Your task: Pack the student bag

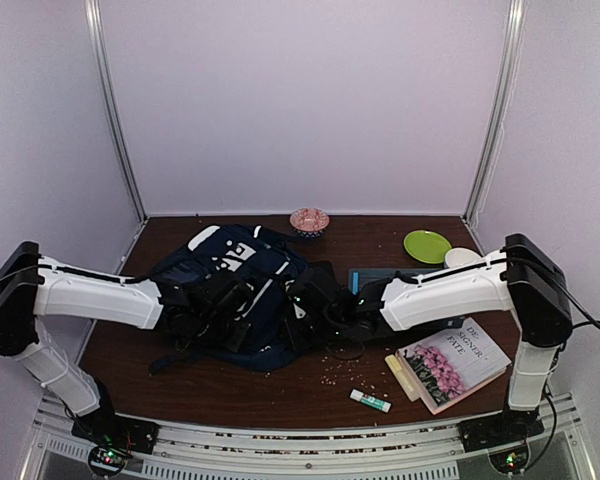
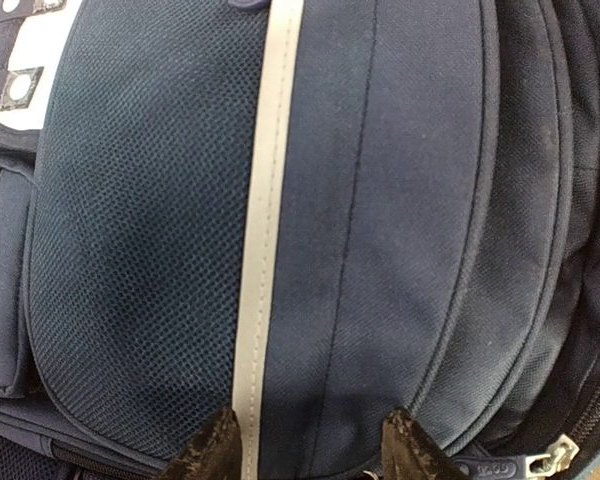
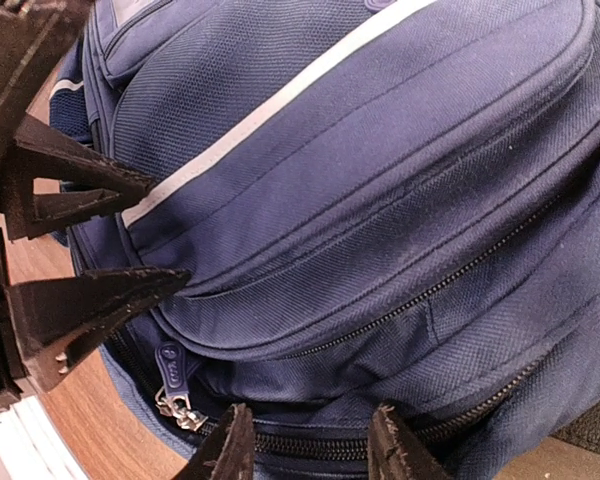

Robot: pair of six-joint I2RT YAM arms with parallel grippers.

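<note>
A navy backpack (image 1: pixel 210 260) lies on its back on the left half of the table, its white reflective strip and front pockets upward. My left gripper hovers over the front pocket, fingers apart and empty. My right gripper is over a long zipper (image 3: pixel 480 400) along the bag's lower side, fingers apart; nothing clearly between them. A zipper pull (image 3: pixel 173 375) lies left of it. A book with pink flowers (image 1: pixel 450 365), a dark book (image 1: pixel 380 276) partly under the right arm, and a glue stick (image 1: pixel 370 400) lie on the right.
A patterned bowl (image 1: pixel 309 220) stands at the back, a green plate (image 1: pixel 426 245) and white dish (image 1: pixel 462 256) at back right. The two grippers are close together over the bag. Small crumbs lie on the front middle of the table.
</note>
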